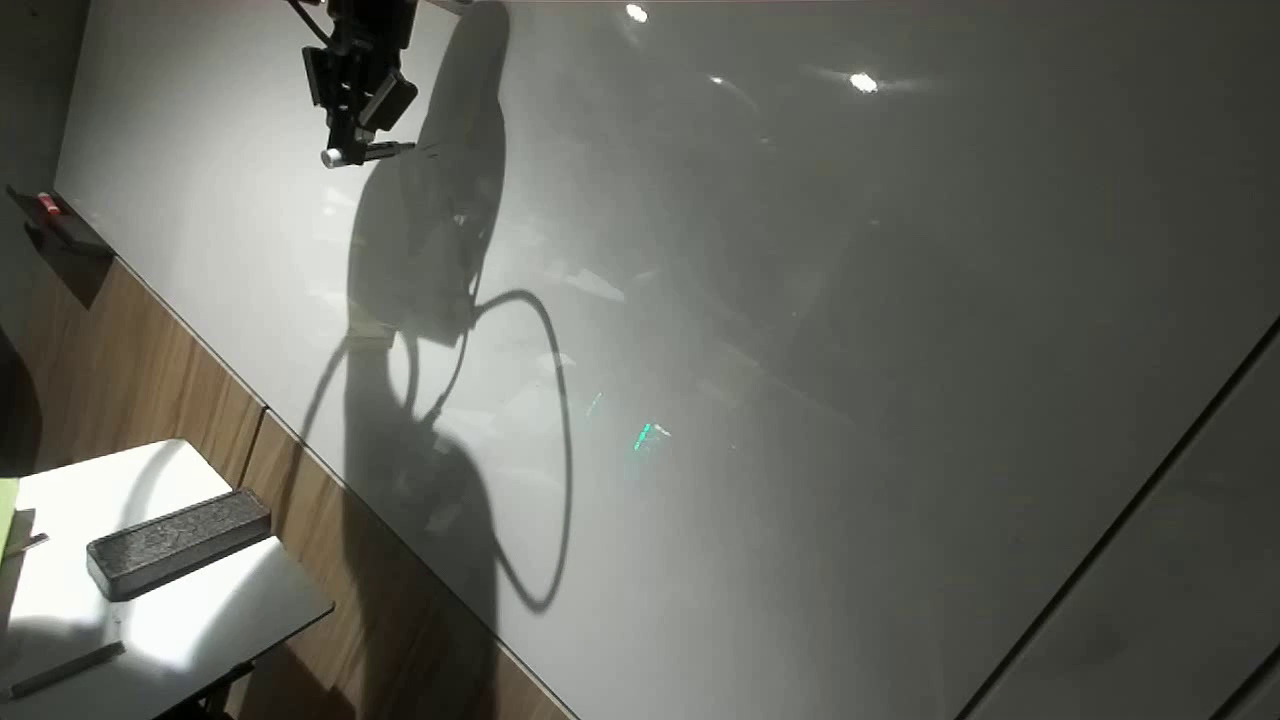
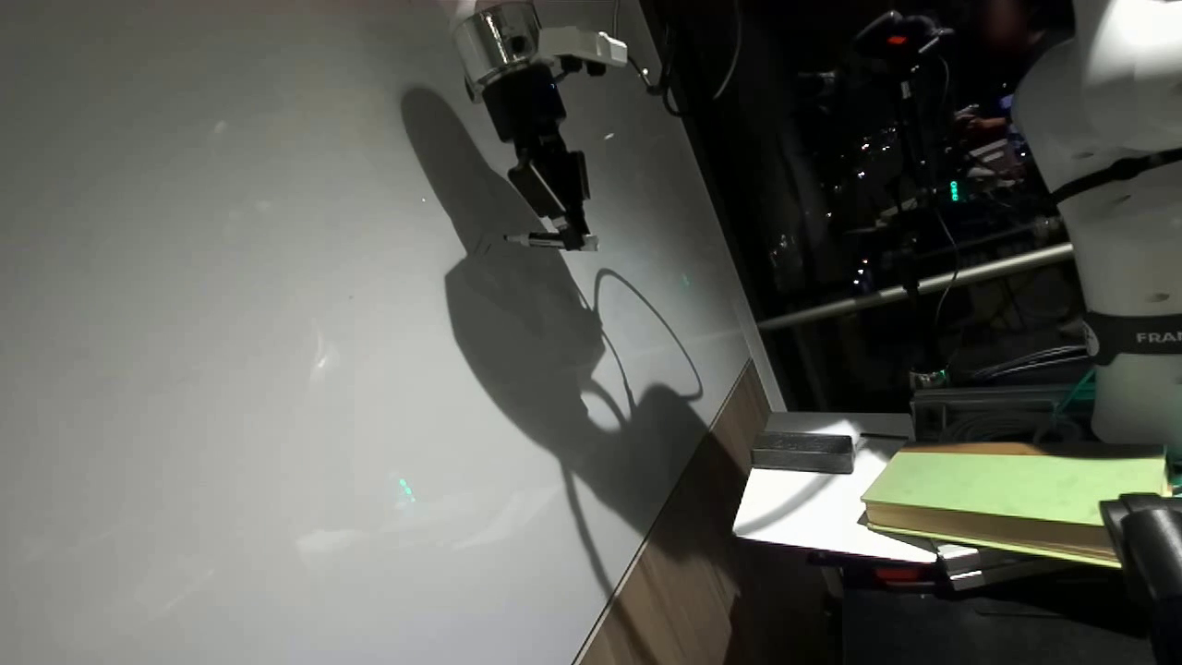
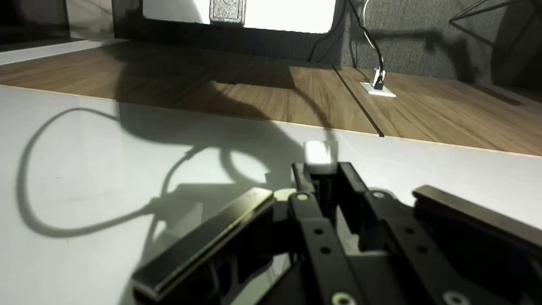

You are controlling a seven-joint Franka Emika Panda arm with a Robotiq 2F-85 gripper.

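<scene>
A dark marker with a pale end (image 3: 318, 152) is clamped crosswise in my gripper, which is shut on it. The large whiteboard (image 1: 768, 540) fills most of exterior view 1. Near its upper left in that view, my gripper (image 1: 348, 146) holds the marker (image 1: 386, 150) with its tip towards the board. Exterior view 2 shows the marker (image 2: 540, 239) poking out of my gripper (image 2: 572, 235). A few small dark strokes (image 2: 484, 244) lie on the board close to the tip. Whether the tip touches the surface I cannot tell.
A black eraser-like block (image 1: 180, 542) rests on a white side table (image 1: 150, 474). A green book (image 2: 1008, 482) lies beside it. The arm's shadow falls across the board, and small green marks (image 1: 643, 437) show lower down. Around my gripper the board is clear.
</scene>
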